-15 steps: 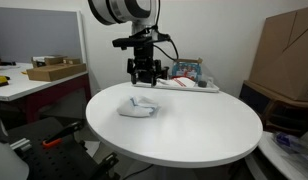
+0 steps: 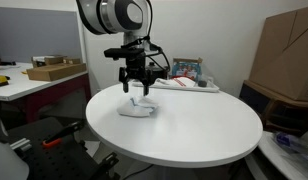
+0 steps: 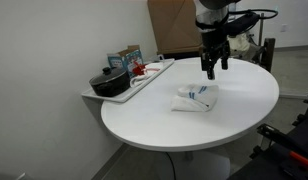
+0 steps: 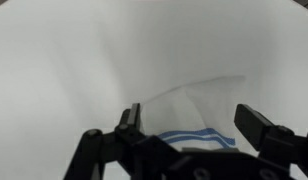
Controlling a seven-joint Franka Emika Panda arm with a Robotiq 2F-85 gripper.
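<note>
A white cloth with blue stripes (image 3: 196,98) lies partly folded on the white round table (image 2: 189,135). In the wrist view the cloth (image 4: 199,110) shows between the fingers and below them, its lower part hidden by the gripper. My gripper is open, fingers spread wide, with nothing held. From the side, the gripper (image 3: 216,69) hangs above the table just over the cloth, apart from it.
At the table's far edge stands a tray (image 3: 144,82) with a black pot (image 3: 111,79), a white-and-red cloth (image 3: 149,71) and a colorful box (image 3: 129,58). Cardboard boxes (image 2: 56,70) sit on a side table. The table's right half is clear.
Over the last second the arm has come down and shifted slightly left, bringing the open gripper lower over the cloth. The cloth has stayed in place.
</note>
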